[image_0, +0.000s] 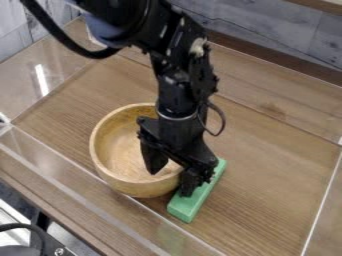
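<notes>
My black gripper (181, 172) hangs low over the right side of a wide tan bowl (114, 150) in the middle of the view, its fingertips near the bowl's right rim and the top of a green block (193, 200). The block lies on the wooden table just right of the bowl, partly behind the fingers. Whether the fingers are open or shut, and whether they touch the block, I cannot tell.
The wooden table (267, 190) is otherwise clear to the right and at the left of the bowl. A grey wall (281, 30) runs along the back. Black cable shows at the lower left corner.
</notes>
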